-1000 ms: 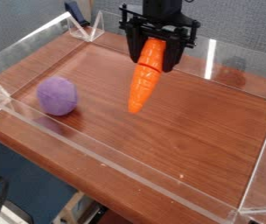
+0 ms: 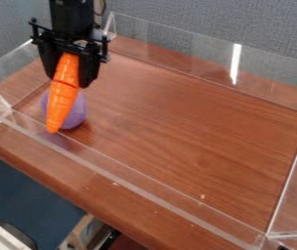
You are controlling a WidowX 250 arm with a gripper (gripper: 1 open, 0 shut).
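Note:
An orange, carrot-like object (image 2: 63, 91) hangs tip-down from the black gripper (image 2: 69, 61) at the upper left, its top between the fingers. The gripper is shut on it. Directly behind the orange object is a purple round object (image 2: 74, 111), mostly hidden by it. Whether the two touch is not clear from this view.
The wooden tray floor (image 2: 190, 137) is clear in the middle and right. Clear plastic walls (image 2: 178, 203) border it on all sides. Beyond the front-left edge lie a blue floor and some frame parts.
The gripper has carried the orange object from the upper middle leftward and down, so it now covers much of the purple object.

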